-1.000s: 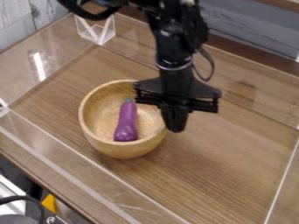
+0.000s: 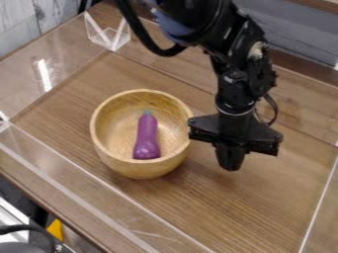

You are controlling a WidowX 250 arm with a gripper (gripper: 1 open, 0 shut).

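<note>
My gripper (image 2: 232, 156) hangs just right of a pale wooden bowl (image 2: 109, 132), low over the bare wooden table (image 2: 199, 212). It looks shut, with nothing visible between its fingers. A purple eggplant-like toy (image 2: 146, 136) lies inside the bowl, along its right half.
A clear plastic object (image 2: 111, 30) stands at the back left. Light edges border the table at the left and back. The front and right of the table are clear, and a dark cable lies at the lower left.
My gripper has moved right, away from above the bowl's right side to beside it. The bowl and purple toy look unchanged.
</note>
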